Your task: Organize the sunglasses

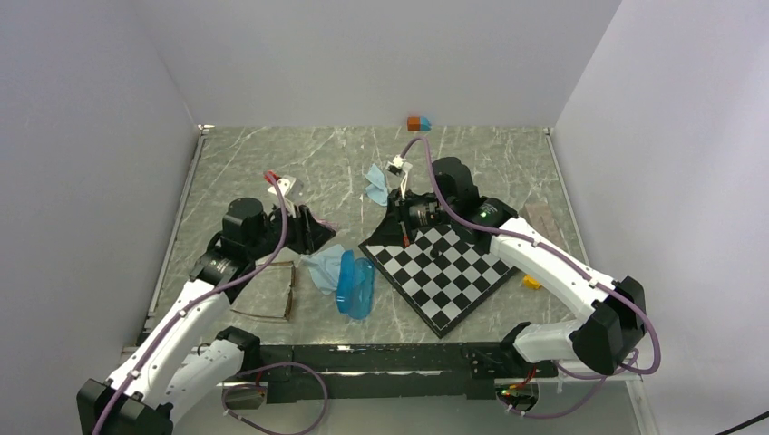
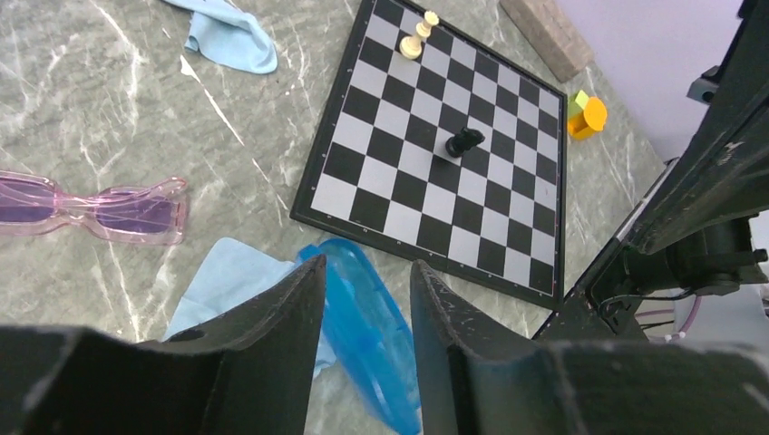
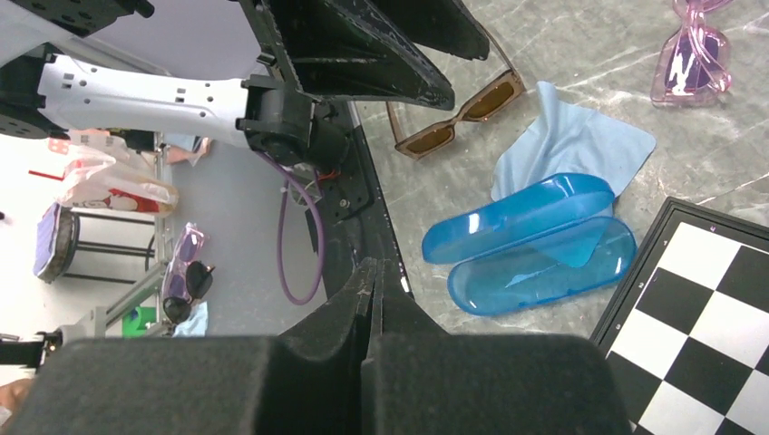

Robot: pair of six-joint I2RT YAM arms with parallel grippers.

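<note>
The blue glasses case [image 3: 535,245] lies opened out on the table, partly over a light blue cloth [image 3: 598,136]. My right gripper is shut with nothing between its fingers, and the case is outside them. The left gripper stands open; in its wrist view the case [image 2: 363,317] shows beyond the gap, down on the table. Pink sunglasses with purple lenses [image 2: 136,214] lie at the left of that view. Brown sunglasses [image 3: 485,100] rest near the table's front edge, partly hidden behind the left gripper's fingers in the right wrist view.
A chessboard [image 1: 444,281] covers the table right of the case, with a few pieces on it. A second blue cloth [image 1: 376,186] lies farther back. Yellow pieces [image 2: 588,116] and a grey-brown block [image 2: 549,36] sit beyond the board. The back left table is clear.
</note>
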